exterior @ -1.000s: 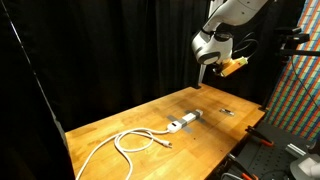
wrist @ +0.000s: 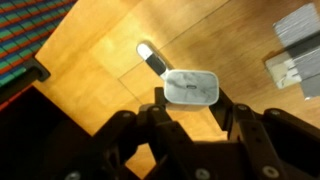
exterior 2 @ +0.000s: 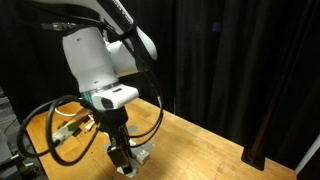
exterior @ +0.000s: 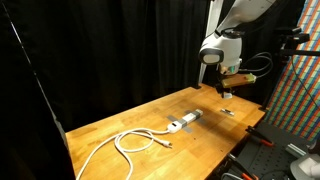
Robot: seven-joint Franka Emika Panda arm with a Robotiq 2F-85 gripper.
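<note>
My gripper is shut on a squarish, pale grey-white block, which looks like a small charger plug. One finger presses on each side of it. Beyond it on the wooden table lies a small, slim object with a silvery rounded end and a dark part; the held piece covers some of it in the wrist view. From the side, the gripper hangs low over the right part of the table, and that small object lies beneath it.
A white power strip is held to the table by grey tape, with its white cable looped at the left. Black curtains stand behind. A striped cloth lies beyond the table edge. The table's middle front is bare.
My arm has come down from higher up, bringing the gripper and the held piece closer to the table. The power strip and the slim object have stayed put.
</note>
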